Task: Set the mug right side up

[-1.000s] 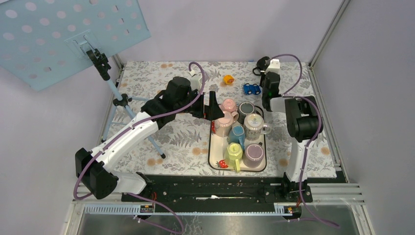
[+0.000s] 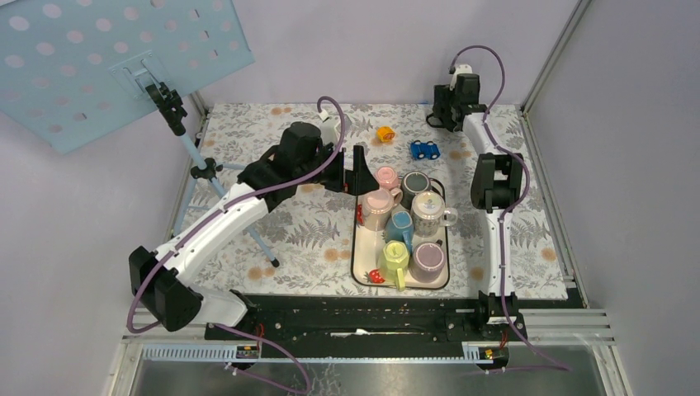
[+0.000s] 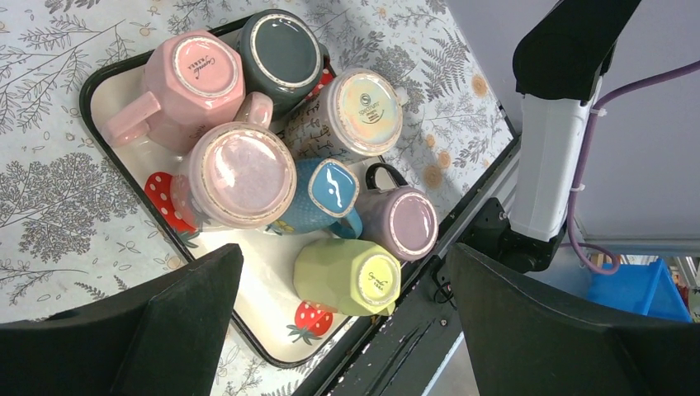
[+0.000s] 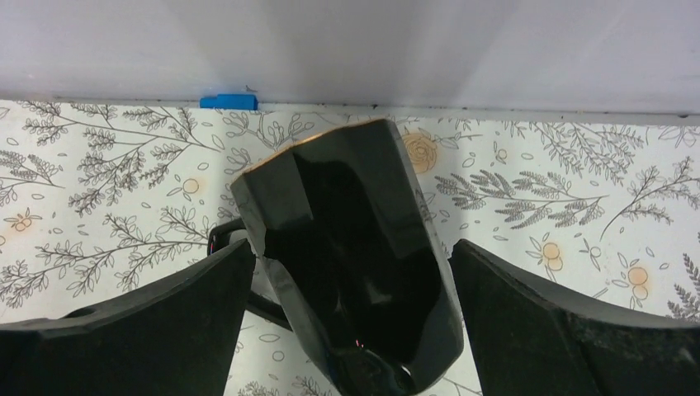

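Note:
A glossy black faceted mug (image 4: 355, 247) lies on its side on the patterned table at the back right, its handle out to the left in the right wrist view. My right gripper is open around it, a finger either side; whether they touch it cannot be told. My left gripper (image 2: 352, 172) hangs open above the upper left end of the tray (image 2: 357, 264), which holds several upside-down mugs, among them a pink one (image 3: 194, 74) and a green one (image 3: 338, 272).
A small yellow object (image 2: 385, 134) and a blue toy car (image 2: 424, 150) lie left of and in front of the black mug. A light blue perforated board (image 2: 99, 49) on a stand takes up the left side. The table left of the tray is mostly clear.
My right arm has reached toward the back of the table and its gripper has come down over the black mug. The left arm is nearly still.

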